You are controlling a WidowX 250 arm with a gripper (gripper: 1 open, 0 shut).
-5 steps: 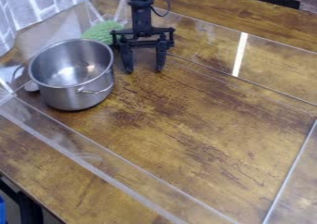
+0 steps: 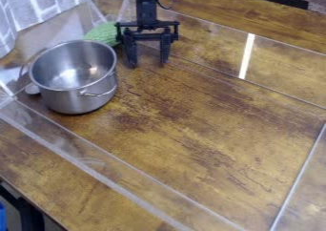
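Observation:
My black gripper (image 2: 148, 46) hangs at the upper middle, low over the wooden table, its two fingers pointing down and apart. A green bristly item (image 2: 105, 32) lies just behind and left of it, partly hidden by the gripper. A steel pot (image 2: 76, 87) stands at the left, in front of and left of the gripper. Nothing is between the fingers.
Clear plastic strips or panels border the table's work area (image 2: 204, 130). A small pale object (image 2: 29, 90) lies left of the pot, partly hidden. The middle and right of the wood are bare.
The gripper has shifted slightly up and back. The pot stays where it was.

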